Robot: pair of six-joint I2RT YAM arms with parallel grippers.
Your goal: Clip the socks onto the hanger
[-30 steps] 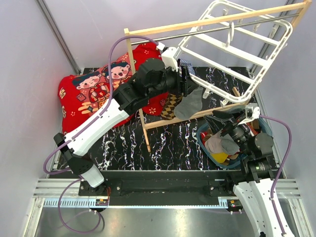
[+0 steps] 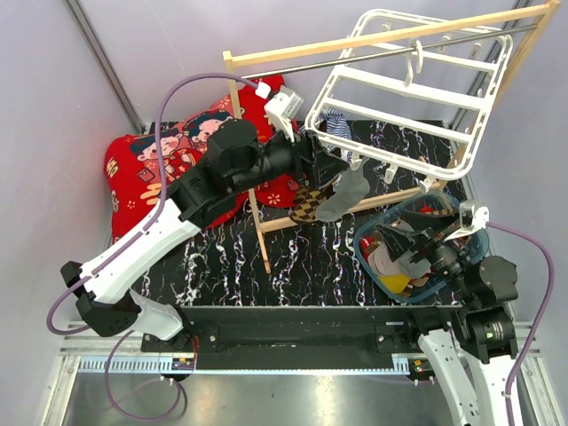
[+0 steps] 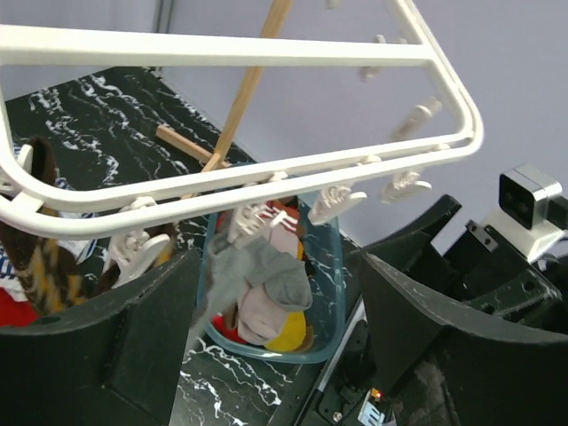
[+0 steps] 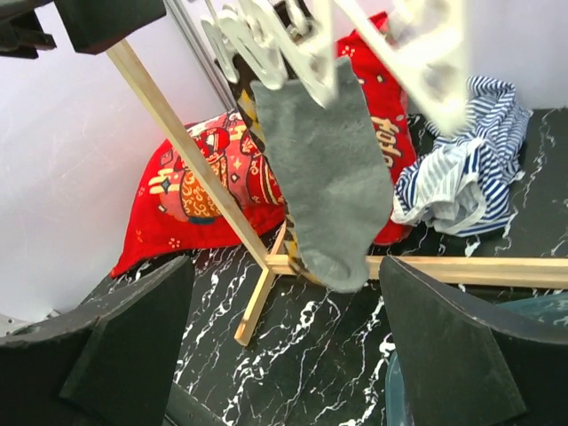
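A white clip hanger (image 2: pixel 417 160) hangs on the wooden rack. A grey sock (image 4: pixel 324 177) dangles from its clips (image 4: pixel 311 62), in front of a brown checkered sock (image 2: pixel 306 204). My left gripper (image 2: pixel 321 160) is open at the hanger's near left end; in the left wrist view, clips (image 3: pixel 244 226) sit beyond its fingers, with nothing visibly held. My right gripper (image 2: pixel 417 231) stands open over the basket, facing the hanging socks, with nothing between its fingers in the right wrist view.
A blue basket (image 2: pixel 382 284) of socks sits below at the right. Red cushions (image 2: pixel 142 195) fill the back left, and striped cloth (image 4: pixel 453 177) lies at the back. Bare black marble floor shows at the front left. The wooden rack's bars (image 2: pixel 266 248) cross the space.
My left gripper has drawn slightly left and toward the front. My right arm has shifted right. The grey sock has swung a little and hangs beside the checkered one.
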